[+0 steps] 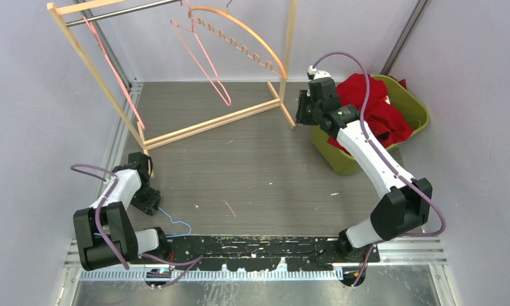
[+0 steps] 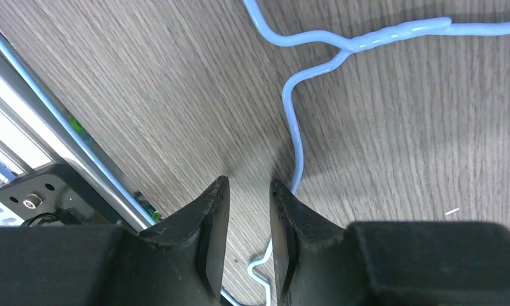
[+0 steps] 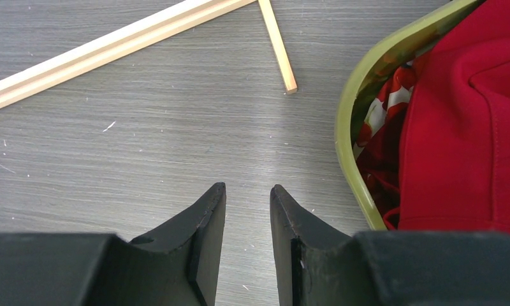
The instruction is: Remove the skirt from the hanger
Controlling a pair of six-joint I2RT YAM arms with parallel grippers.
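Observation:
Pink hangers (image 1: 209, 71) hang empty on the wooden rack (image 1: 214, 120); I see no skirt on them. My left gripper is open low over the floor, its right finger beside a blue wire hanger (image 2: 294, 127) lying there, nothing clearly held. My right gripper stands open over bare floor beside the green basket (image 3: 347, 127), nothing between its fingers. Red cloth (image 3: 463, 146) fills the basket; whether it is a skirt I cannot tell.
The middle of the floor (image 1: 240, 178) is clear apart from small scraps. A metal rail edge runs along the left in the left wrist view. Wooden rack feet reach toward the basket.

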